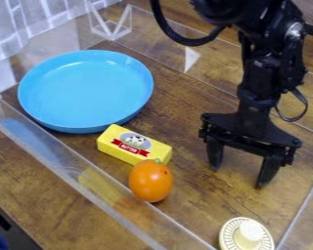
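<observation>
My black gripper [241,162] hangs low over the wooden table on the right, its two fingers apart with nothing visible between them. To its left lie a yellow butter box [133,145] with a red label and, below that, an orange fruit [150,182] with a small stem. A blue plate [85,88] sits at the upper left. Near the bottom edge is a round white lidded object [245,237].
Clear plastic walls border the wooden surface [186,88] along the left and bottom. Bare wood lies between the plate and my gripper, and also below the gripper.
</observation>
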